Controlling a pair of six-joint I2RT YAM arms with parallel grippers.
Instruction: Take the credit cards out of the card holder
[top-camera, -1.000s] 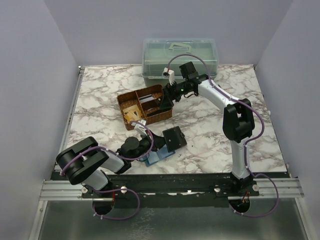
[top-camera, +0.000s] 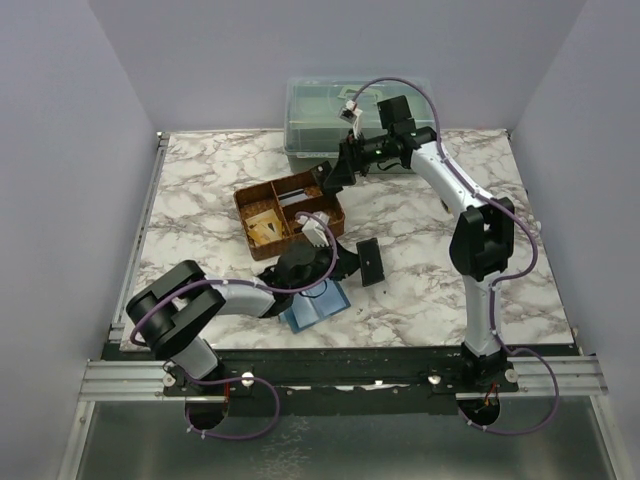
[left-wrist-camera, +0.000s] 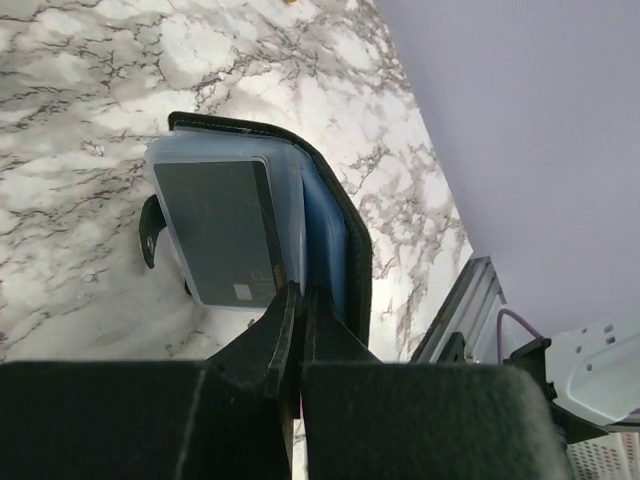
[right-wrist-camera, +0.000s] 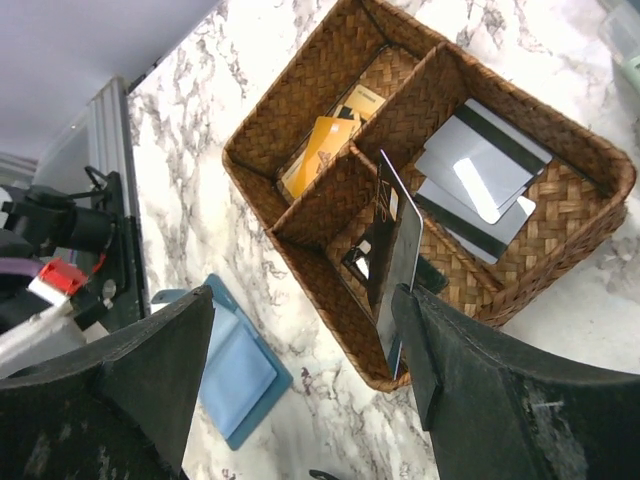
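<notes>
My left gripper (top-camera: 350, 262) is shut on the card holder (top-camera: 369, 262), which hangs upright in front of it. In the left wrist view the holder (left-wrist-camera: 347, 230) shows a black cover and clear sleeves with a dark card (left-wrist-camera: 215, 225). My right gripper (top-camera: 340, 175) is open above the back right of the brown woven box (top-camera: 242, 212). In the right wrist view a dark thin card-like piece (right-wrist-camera: 395, 255) stands tilted above the box between the open fingers, apparently at its front compartment.
The box holds yellow items (right-wrist-camera: 330, 140) and silver cards (right-wrist-camera: 470, 170). A blue item (top-camera: 315, 305) lies at the front edge. A clear lidded bin (top-camera: 310, 110) stands at the back. The right side of the table is mostly clear.
My left gripper has risen toward the back right with the holder, which now stands more upright. My right gripper has moved back, toward the clear bin.
</notes>
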